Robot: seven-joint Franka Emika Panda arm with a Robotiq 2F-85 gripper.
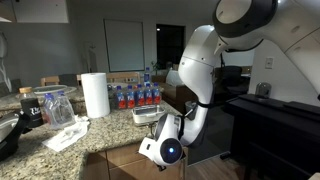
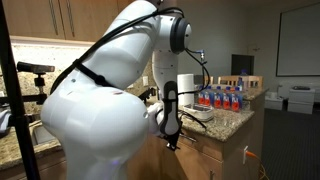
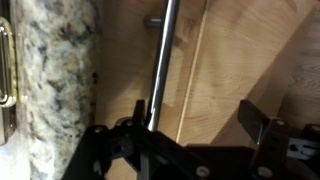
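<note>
A shiny metal bar handle (image 3: 164, 60) is mounted on the wooden drawer front (image 3: 120, 60), just below the counter's speckled edge. My gripper faces this front with its fingers wide apart. In the wrist view the lower end of the bar lies close beside the left finger (image 3: 124, 138), on its inner side; whether they touch cannot be told. The right finger (image 3: 258, 116) stands well away from the bar. From outside, the arm (image 1: 195, 80) hangs down in front of the cabinet, and the handle is mostly hidden there.
On the granite counter (image 1: 100, 138) stand a paper towel roll (image 1: 95, 97), several blue-labelled bottles (image 1: 140, 97), a metal tray (image 1: 148, 114), a clear pitcher (image 1: 60, 108) and a dark bottle (image 1: 30, 105). The counter edge juts close to the gripper.
</note>
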